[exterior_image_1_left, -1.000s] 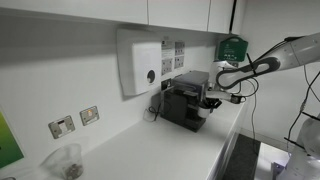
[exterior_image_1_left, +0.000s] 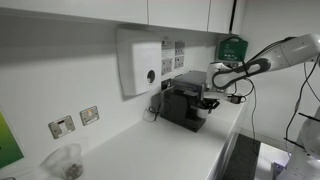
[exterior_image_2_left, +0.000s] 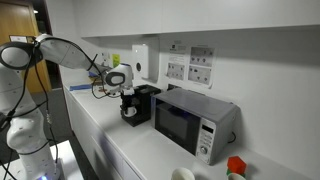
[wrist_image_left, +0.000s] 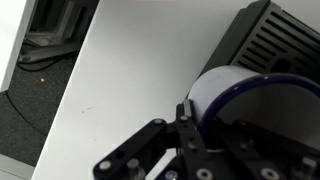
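A white mug (wrist_image_left: 208, 88) with a dark blue rim is up close in the wrist view, tilted toward the camera. My gripper is shut on the mug; the exact contact is partly hidden. Beyond the mug lies the black slotted tray (wrist_image_left: 278, 38) of the coffee machine. In exterior view 1 the gripper (exterior_image_1_left: 210, 102) and the mug (exterior_image_1_left: 202, 113) are at the front of the dark coffee machine (exterior_image_1_left: 178, 105). The second exterior view shows the mug (exterior_image_2_left: 130, 111) small, below the gripper (exterior_image_2_left: 127, 94). Whether the mug touches the tray cannot be told.
A microwave (exterior_image_2_left: 190, 125) stands beside the coffee machine, with a red object (exterior_image_2_left: 235, 164) and cups farther along. A paper towel dispenser (exterior_image_1_left: 139, 62) hangs on the wall. The white counter (exterior_image_1_left: 150, 150) is clear in front, and its edge drops to the floor.
The arm has shifted slightly, and the gripper has moved a little at the front of the coffee machine. The mug stays with it; the surroundings look unchanged.
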